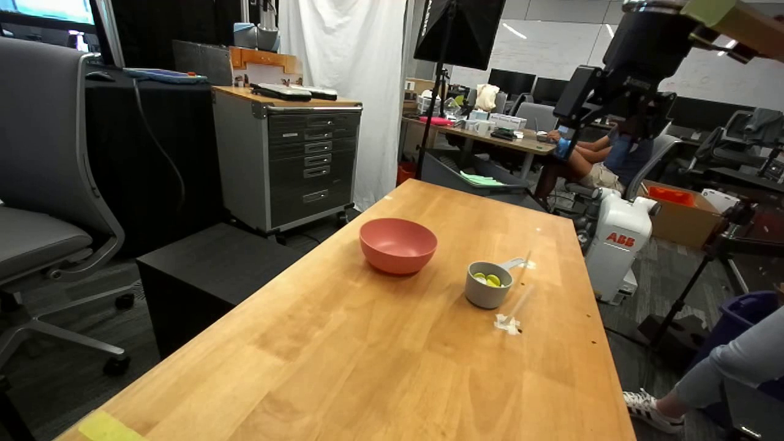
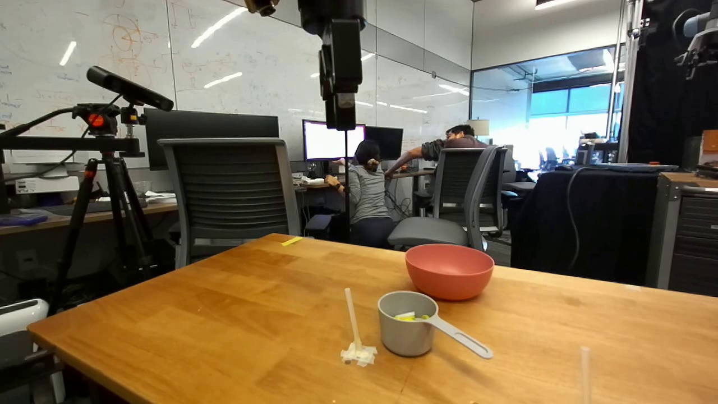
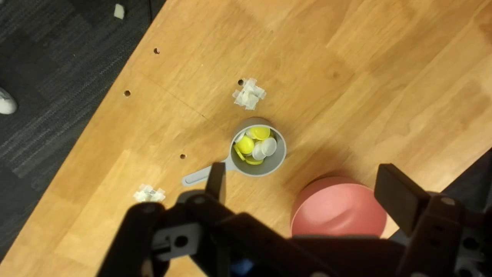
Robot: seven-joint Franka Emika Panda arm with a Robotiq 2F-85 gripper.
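A grey measuring cup (image 3: pixel 257 171) with a handle stands upright on the wooden table. Inside are several yellow and white round pieces (image 3: pixel 245 145). Beside it sits a red bowl (image 1: pixel 398 246), which looks empty in the wrist view, though its near part is hidden by my gripper. High above the table, in exterior view 1, the gripper is open, its fingers (image 3: pixel 400 198) wide apart with nothing between them. From overhead, the cup lies ahead of the fingers and the bowl closer to the right finger. Exterior view 2 shows the cup (image 2: pixel 405 336) well below the gripper.
Two thin clear sticks rise from the table; one stick (image 2: pixel 353 317) stands near the cup, the other stick (image 2: pixel 585 377) farther toward the handle side. White tape patches (image 3: pixel 249 94) hold their bases. The rest of the tabletop (image 1: pixel 353 353) is bare.
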